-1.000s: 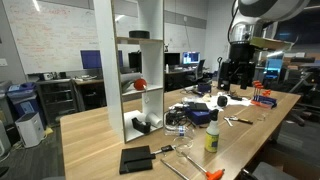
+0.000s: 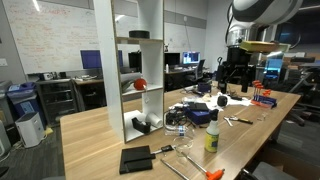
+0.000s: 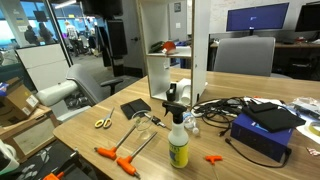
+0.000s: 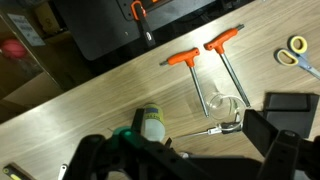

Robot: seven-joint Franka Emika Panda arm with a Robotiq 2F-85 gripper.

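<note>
My gripper is open, high above the table, with its black fingers (image 4: 275, 142) spread wide and nothing held between them. In exterior view 1 the gripper (image 2: 236, 76) hangs over the right part of the table, clear of everything. Below it in the wrist view are a yellow-labelled spray bottle (image 4: 153, 124), two orange-handled hex keys (image 4: 183, 57), a clear round dish (image 4: 223, 106) and a black square (image 4: 291, 103). The bottle (image 3: 179, 146) stands upright near the table's front edge. Yellow-handled scissors (image 4: 298, 46) lie off to one side.
A tall white shelf (image 2: 116, 70) rises from the table, with a black round item (image 2: 139, 34) on it. Tangled cables and a blue box (image 3: 262, 133) crowd one side. Bare wood (image 2: 85, 140) shows at the left in exterior view 1.
In exterior view 1 the arm has shifted slightly left. The objects on the table stay where they were.
</note>
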